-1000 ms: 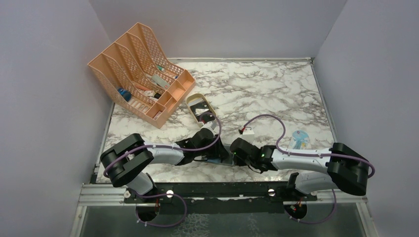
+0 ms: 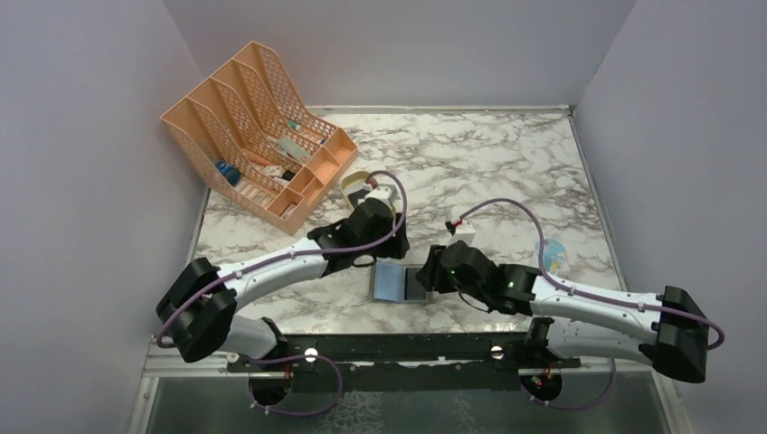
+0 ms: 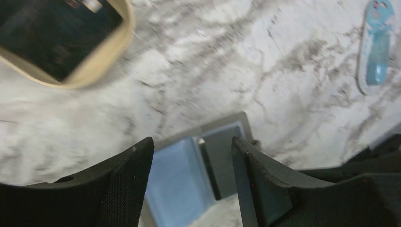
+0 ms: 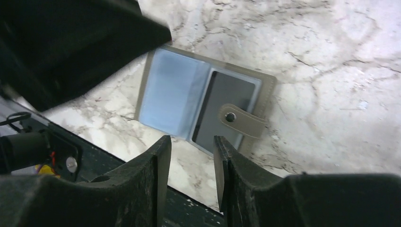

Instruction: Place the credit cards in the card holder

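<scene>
The card holder (image 4: 172, 90) lies unfolded on the marble table, its blue half on one side and a dark pocket half (image 4: 227, 87) on the other. A grey strap with a round snap (image 4: 243, 121) lies across the dark half. My left gripper is above and behind the holder, its fingers apart and empty. My right gripper stands by the holder's right side in the top view, also parted with nothing between its fingers. A beige tray (image 3: 125, 35) holds dark, flat, card-like contents; my left arm partly covers it from above.
An orange mesh rack (image 2: 312, 194) with assorted items fills the back left. A blue-and-clear package (image 2: 549, 258) lies at the right. Both grippers are close together over the holder. The back middle and right of the table are free.
My left gripper has risen and moved back from over the holder, uncovering its blue half. The right gripper has shifted slightly right, and the dark half shows more clearly.
</scene>
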